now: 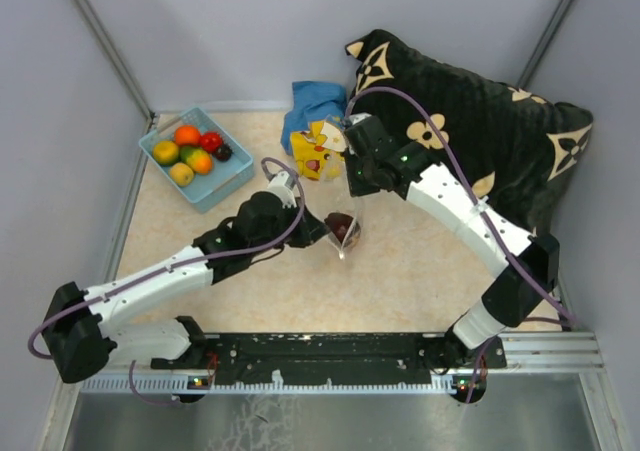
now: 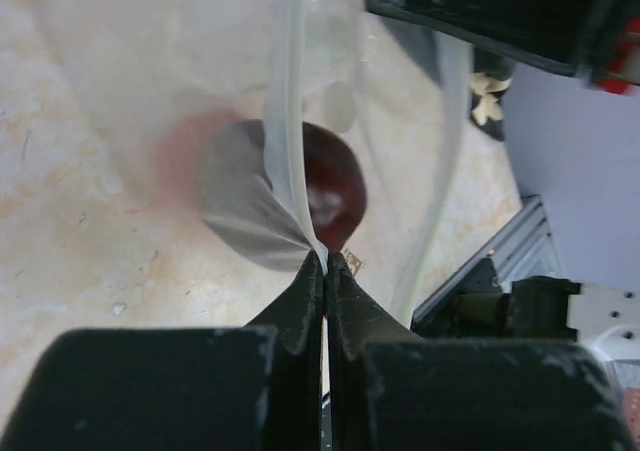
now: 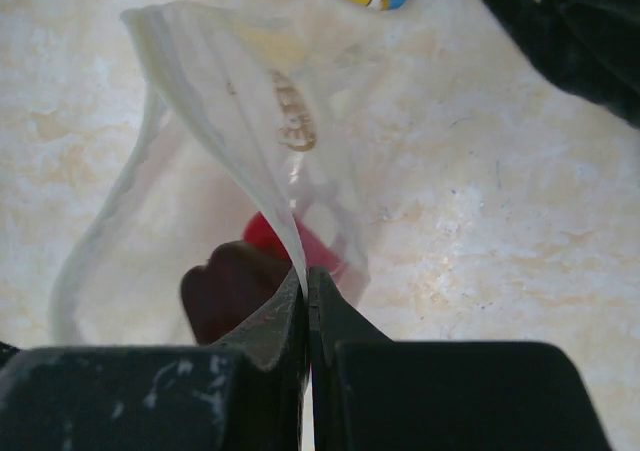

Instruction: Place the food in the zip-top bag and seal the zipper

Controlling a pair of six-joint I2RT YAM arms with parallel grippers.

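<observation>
A clear zip top bag (image 1: 340,221) stands in the middle of the table, a dark red food item (image 2: 330,186) inside. My left gripper is shut on the bag's rim at the lower front. My right gripper is shut on the white edge of the bag, above and behind the left one. In the right wrist view the bag hangs gaping on the left, with dark and red food (image 3: 225,296) in it.
A blue bin (image 1: 225,186) of fruit and vegetables stands at the back left. A yellow printed cloth (image 1: 315,151), a blue cloth (image 1: 305,106) and a black patterned pillow (image 1: 470,121) lie behind the bag. The front of the table is clear.
</observation>
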